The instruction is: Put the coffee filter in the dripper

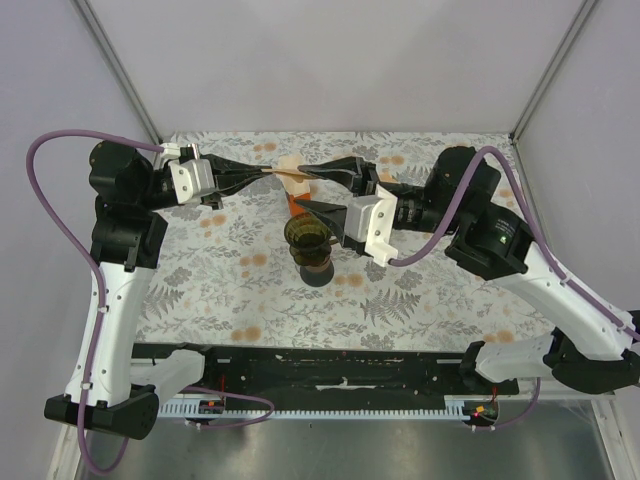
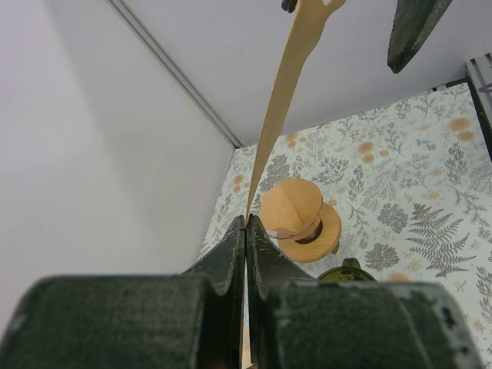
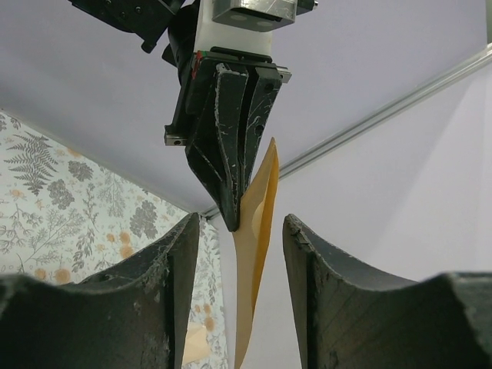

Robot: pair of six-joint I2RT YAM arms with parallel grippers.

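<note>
A folded paper coffee filter (image 2: 280,92) is held up between the arms, its end pinched in my left gripper, which is shut on it. My right gripper stands open, its fingers either side of the filter seen edge-on. In the top view a dark translucent dripper (image 1: 308,235) sits on a dark base below the grippers.
An orange object (image 1: 297,205) with pale paper on it stands behind the dripper. A wooden stand (image 2: 323,238) with a filter-like piece shows in the left wrist view. The patterned mat is otherwise mostly clear; walls bound both sides and the back.
</note>
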